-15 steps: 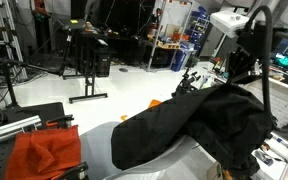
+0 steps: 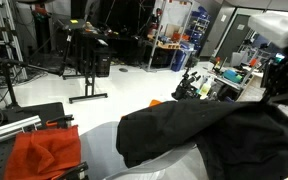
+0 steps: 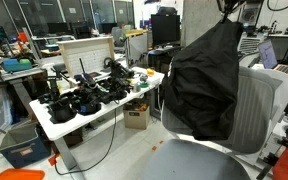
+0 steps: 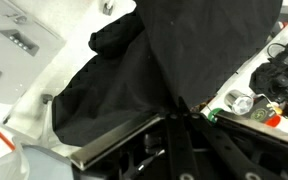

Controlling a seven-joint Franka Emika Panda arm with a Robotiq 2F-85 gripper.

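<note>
A black cloth (image 3: 199,85) hangs in folds from my gripper (image 3: 224,17), its lower part draped over a pale grey chair (image 3: 189,160). My gripper is shut on an upper part of the cloth, which tapers toward the fingers. In exterior view 1 the cloth (image 2: 174,125) stretches from over the chair (image 2: 102,150) up to the right, below the white arm. Looking down in the wrist view, the dark cloth (image 4: 124,85) spreads away from my gripper; the exact grip is hard to make out, black on black.
A red cloth (image 2: 44,155) lies to the left of the chair. Behind stands a white table (image 3: 79,120) with several dark objects on it. A blue bin (image 3: 22,146) sits on the floor near that table. Open floor (image 2: 69,95) shows at the left.
The arm came lower and farther right. The cloth stays with the gripper, and its left part still lies over the chair.
</note>
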